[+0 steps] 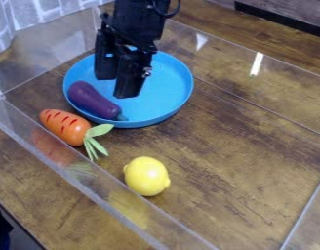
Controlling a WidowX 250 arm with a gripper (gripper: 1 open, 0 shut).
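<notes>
A black gripper (125,66) hangs over the back left part of a blue plate (164,98), its fingers pointing down above a purple eggplant (93,99) that lies in the plate's left side. Whether the fingers are open or shut is hard to tell from this angle. An orange carrot (63,125) with pale green leaves lies outside the plate at the front left. A yellow lemon (147,176) sits on the wooden table in front of the plate.
The wooden table (241,146) is clear to the right. Transparent walls run along the left and back, and a pale edge shows at the lower right.
</notes>
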